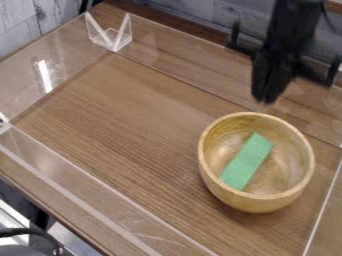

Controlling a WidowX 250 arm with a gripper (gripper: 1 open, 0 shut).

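Note:
A round tan bowl (pixel 289 168) sits at the lower right of the wooden table, with a green rectangular block (pixel 246 161) lying tilted inside it. The dark gripper and arm (pixel 289 50) are high at the top right, above and behind the bowl and clear of it. The fingertips are blurred or cropped in shape, so I cannot tell how the fingers stand or whether anything is between them.
A small clear plastic corner piece stands at the back left. The middle and left of the wooden table (pixel 107 140) are clear. Dark edges border the table at the lower left and the back.

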